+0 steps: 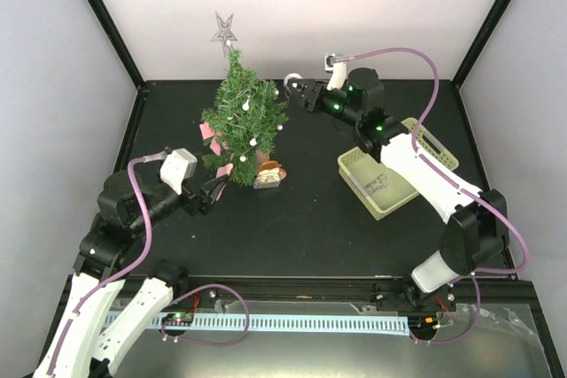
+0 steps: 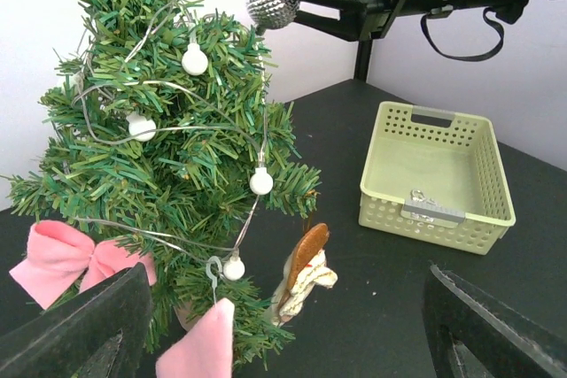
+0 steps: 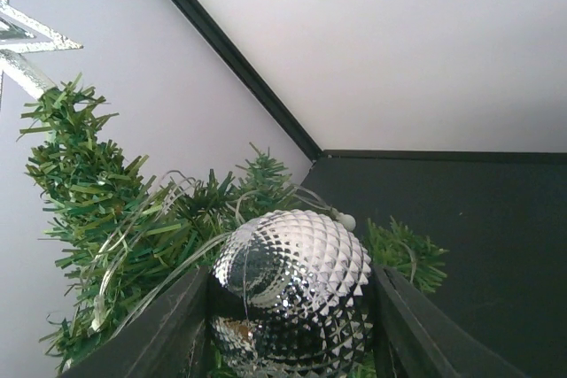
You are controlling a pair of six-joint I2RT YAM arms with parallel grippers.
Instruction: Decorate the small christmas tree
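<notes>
The small green Christmas tree (image 1: 239, 126), a silver star (image 1: 225, 29) at its top, stands left of centre. White bulbs hang on a clear wire, and a pink bow (image 2: 84, 265) and another piece of pink felt (image 2: 199, 347) sit on its lower branches. My right gripper (image 1: 297, 90) is shut on a shiny silver ball (image 3: 292, 285), held at the tree's right side, close to the branches. At the lower left of the tree, my left gripper (image 1: 214, 190) has its fingers (image 2: 89, 329) wide apart, with the felt in front of them and not pinched.
A pale green basket (image 1: 359, 174) with a few small clear items stands on the right. Near the tree's foot lies a brown and cream ornament (image 2: 304, 267). Black table (image 1: 292, 236) is bare in front of the tree.
</notes>
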